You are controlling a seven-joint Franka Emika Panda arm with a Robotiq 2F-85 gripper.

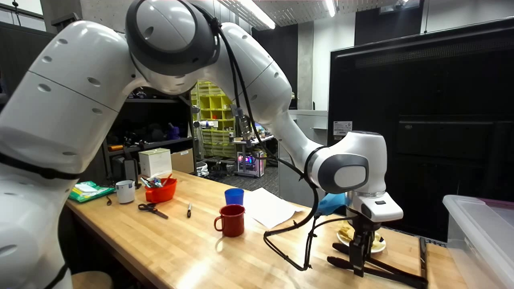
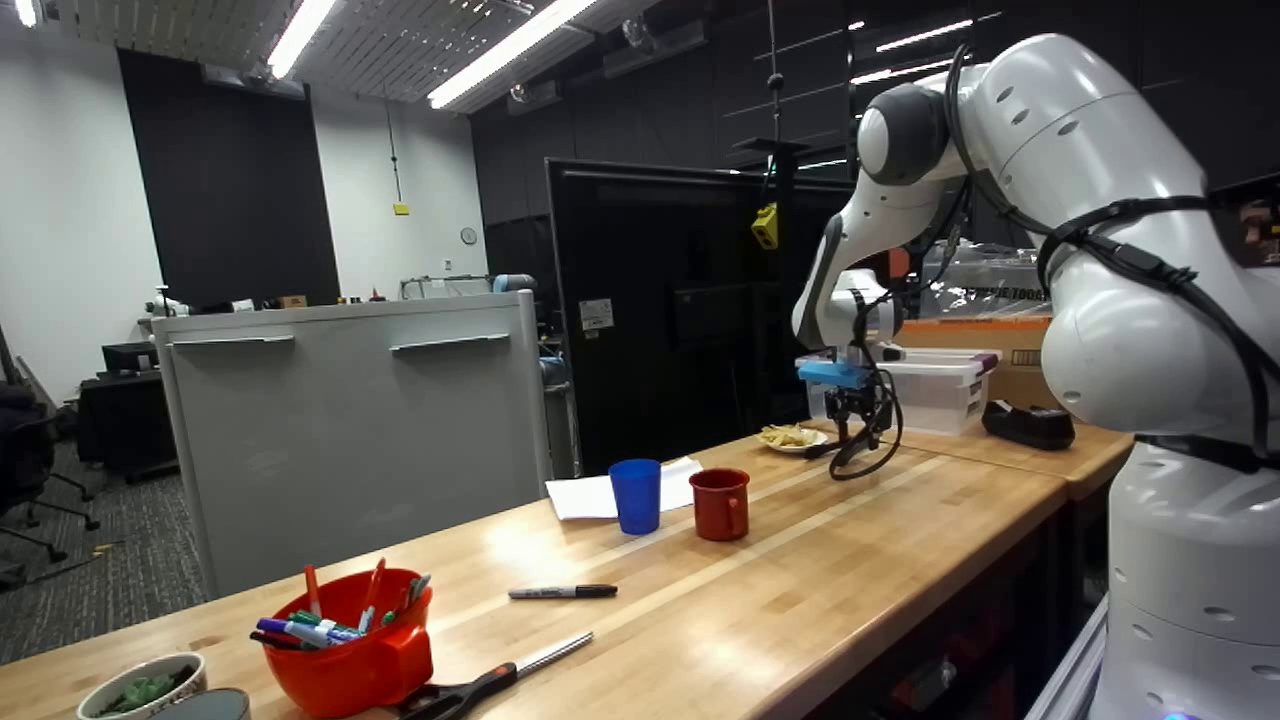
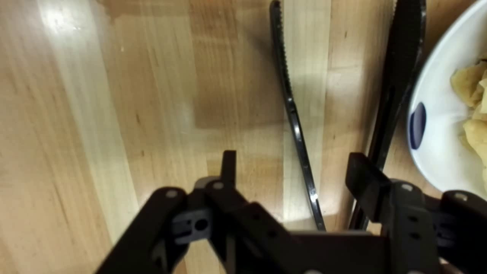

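Black tongs [image 1: 340,263] lie spread in a V at the right end of the table, beside a plate [image 3: 445,123] of yellowish chips [image 3: 475,130]. My gripper points down over the tongs, its fingers apart. In the wrist view, the thin serrated arm [image 3: 299,132] of the tongs runs through the gap between the fingers. The wider arm [image 3: 396,68] passes by the right finger [image 3: 363,180], which partly covers it; whether they touch cannot be told. The lower ends of both arms are hidden behind the gripper.
A red mug [image 1: 232,220], a blue cup [image 1: 234,196] and white paper [image 1: 270,207] occupy the middle of the table. Scissors [image 1: 153,210], a marker [image 2: 561,592] and a red pen holder [image 1: 161,192] lie farther off. A clear bin [image 1: 482,241] stands at the right.
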